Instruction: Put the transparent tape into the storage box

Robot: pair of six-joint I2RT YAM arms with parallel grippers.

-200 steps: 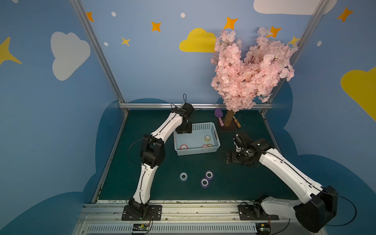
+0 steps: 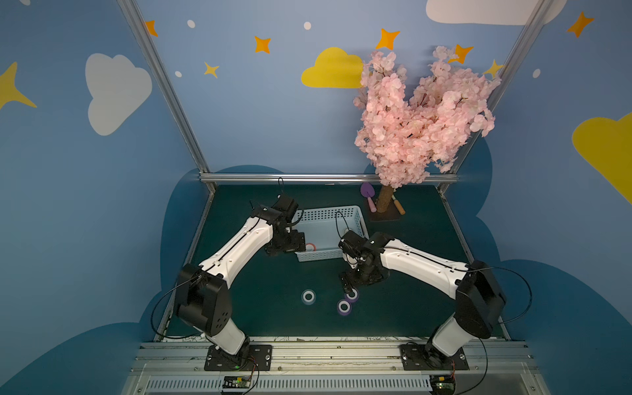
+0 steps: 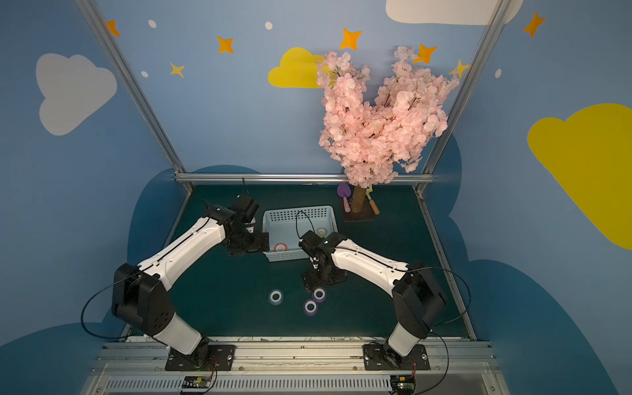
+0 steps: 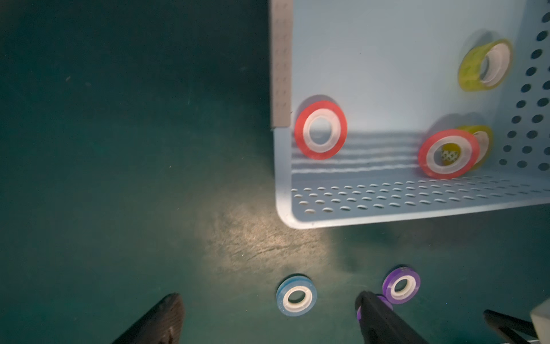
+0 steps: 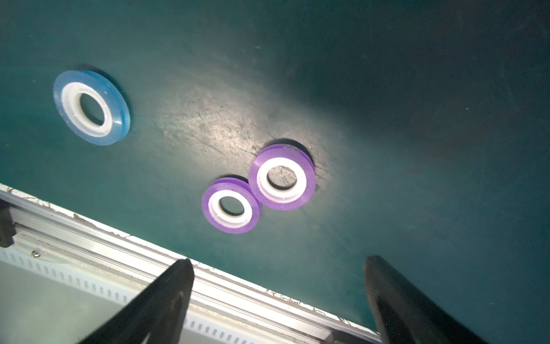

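The light blue storage box point(image 4: 389, 68) holds red and yellow tape rolls, including a red roll point(image 4: 320, 144) at its left. Outside, on the green table, lie a blue roll point(image 5: 114, 114) and two touching purple rolls point(image 5: 303, 172). My left gripper hangs open beside the box's left front, nothing between its fingers, with the blue roll below and ahead. My right gripper is open over the table near the purple rolls, in front of the box, holding nothing.
An artificial blossom tree point(image 2: 421, 118) stands at the back right with garden tools beside its trunk. The table point(image 3: 210, 309) is bare at the left and right. A metal rail point(image 5: 80, 229) runs along the front edge.
My left arm has swung left and toward the front from over the box's back left. My right arm has moved left to above the purple rolls. The rolls have not moved.
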